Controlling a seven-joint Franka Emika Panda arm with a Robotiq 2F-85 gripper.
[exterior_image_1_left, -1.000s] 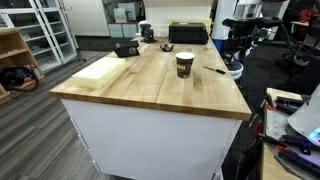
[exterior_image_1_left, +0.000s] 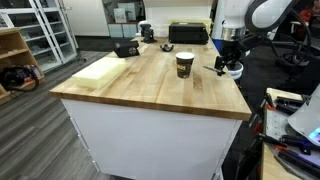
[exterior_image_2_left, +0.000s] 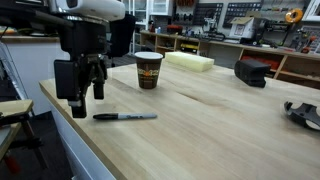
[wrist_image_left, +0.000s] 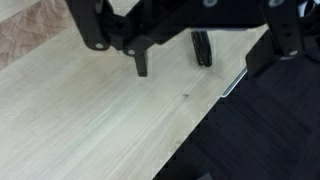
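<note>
A dark marker (exterior_image_2_left: 125, 116) lies flat on the wooden tabletop (exterior_image_2_left: 200, 145), close to its edge. Over that edge hangs my gripper (exterior_image_2_left: 87, 100), open, with its fingers pointing down beside one end of the marker. In the wrist view the dark end of the marker (wrist_image_left: 202, 48) appears between the spread fingers, lower down on the table and not held. Exterior view 1 has the gripper (exterior_image_1_left: 226, 70) at the table's right side, above the marker (exterior_image_1_left: 210, 69), which is hard to make out there.
A brown paper cup (exterior_image_1_left: 184, 66) stands upright near the marker. Farther off are a pale yellow block (exterior_image_1_left: 100, 72), a black block (exterior_image_2_left: 252, 73) and a black object (exterior_image_2_left: 303, 115). Much of the tabletop's middle is bare. Beyond the edge the floor (wrist_image_left: 240, 135) looks dark.
My gripper has come from beyond the right edge of the table, moving left and lower, until it is close to the marker. The marker and cup appear unmoved.
</note>
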